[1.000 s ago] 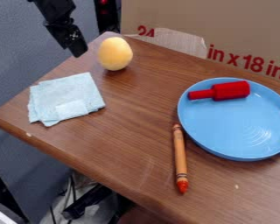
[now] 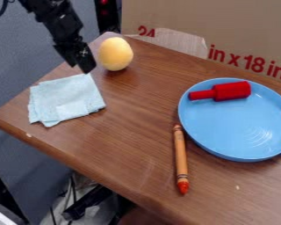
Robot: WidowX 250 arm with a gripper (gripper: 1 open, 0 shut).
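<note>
My black gripper (image 2: 82, 63) hangs at the upper left, over the back left of the wooden table, just above a folded pale blue cloth (image 2: 64, 100) and left of a yellow, rounded object (image 2: 116, 54). Whether its fingers are open or shut is hard to make out. A red cylindrical object with a handle (image 2: 231, 90) lies on a blue plate (image 2: 235, 132) at the right. An orange crayon-like stick (image 2: 182, 163) lies left of the plate, pointing toward the front.
A cardboard box (image 2: 207, 31) stands along the back. The middle of the table (image 2: 131, 149) is bare. The table's left edge drops to a grey surface and cables below.
My gripper has moved down and slightly to the right, toward the space between the cloth and the yellow object. The objects on the table look unmoved.
</note>
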